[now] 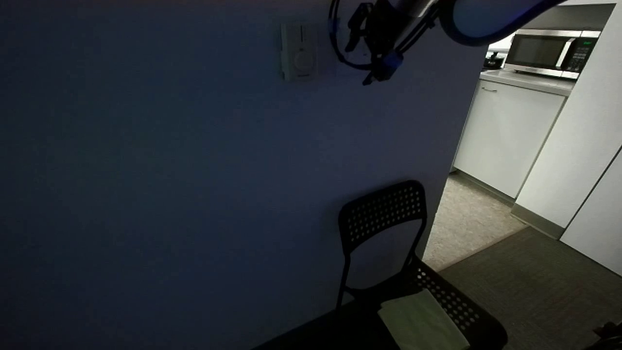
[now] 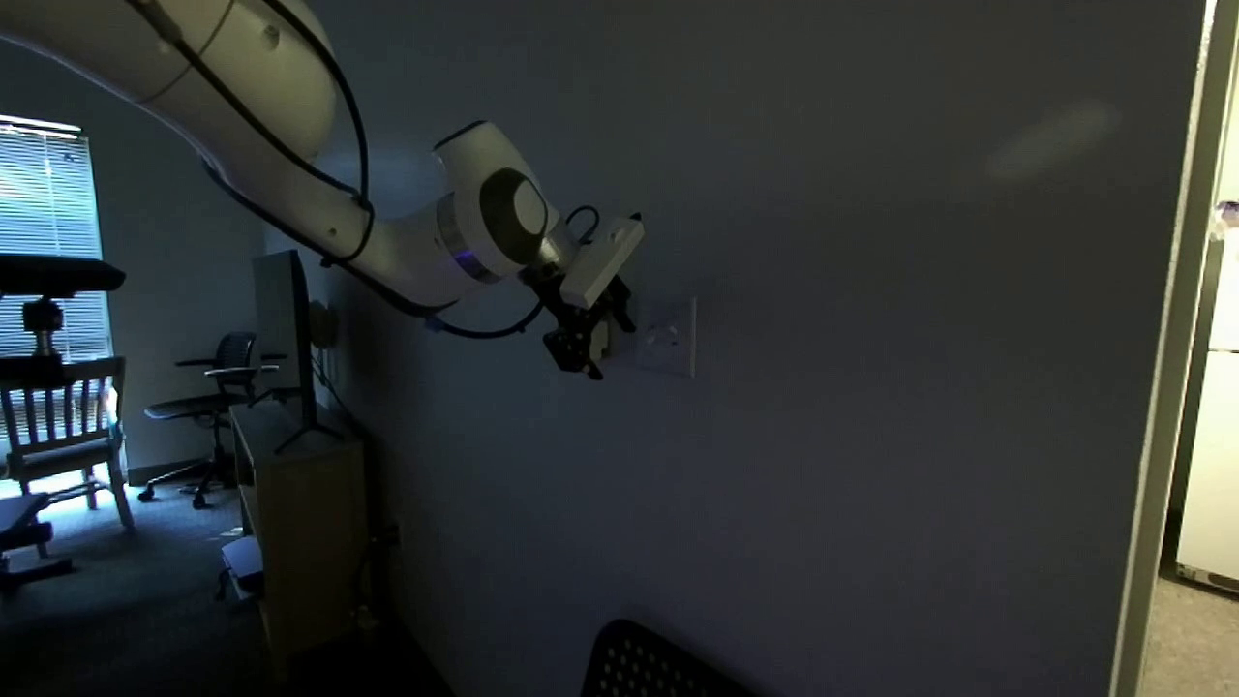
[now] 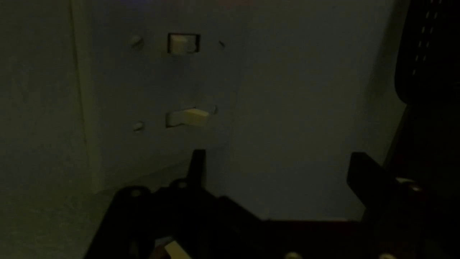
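Observation:
A wall plate (image 3: 194,82) with two toggle switches fills the left half of the wrist view. Its upper toggle (image 3: 178,44) sits at the left end of its slot, while the lower toggle (image 3: 196,117) leans to the right. My gripper is open, its dark fingers (image 3: 198,172) far apart with only wall visible between them. The left fingertip appears just below the lower toggle; contact cannot be made out. In exterior view 2 the gripper (image 2: 612,347) is close to the plate (image 2: 671,337), partly covering it.
A pale wall-mounted box (image 1: 299,52) is left of the gripper in exterior view 1. Below stands a black chair (image 1: 382,216) with a light cloth or paper (image 1: 423,321) on its seat. The room is dim; surrounding wall is bare.

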